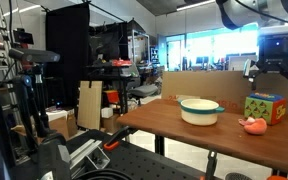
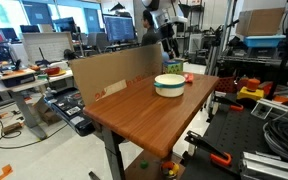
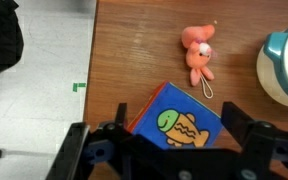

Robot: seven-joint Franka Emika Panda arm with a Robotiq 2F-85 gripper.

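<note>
A colourful cube-shaped box [image 1: 265, 107] stands on the table. In the wrist view, the blue top of the box [image 3: 179, 119] shows a green and orange cartoon picture. Beside it lies a small pinkish-orange soft toy [image 3: 197, 55] with a string loop. The white bowl [image 1: 199, 111] with a teal band is farther along the table, and only part of the bowl [image 3: 285, 66] enters the wrist view. My gripper [image 1: 273, 77] hangs above the box, apart from it. Its fingers are wide open, and nothing is between the fingers.
The brown table [image 2: 134, 115] is bare over its long near part in exterior view 2. An upright brown panel [image 2: 109, 75] runs along one side of it. Black frame bars and cables stand off the other side.
</note>
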